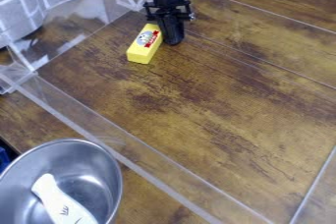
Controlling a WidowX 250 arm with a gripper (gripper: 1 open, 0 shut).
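Observation:
My black gripper [168, 27] hangs at the top centre of the camera view, low over the wooden surface, right at the upper end of a yellow box [141, 49] with a printed label. The box lies on the wood, reaching down and left from the gripper. The fingers are dark and small in this view; I see nothing clearly held between them, and they look shut.
A steel bowl [105, 184] with a white utensil [63, 202] in it sits at the lower left. Clear plastic walls border the work surface, with white-grey fabric [53, 7] at the upper left. The middle and right of the wood are clear.

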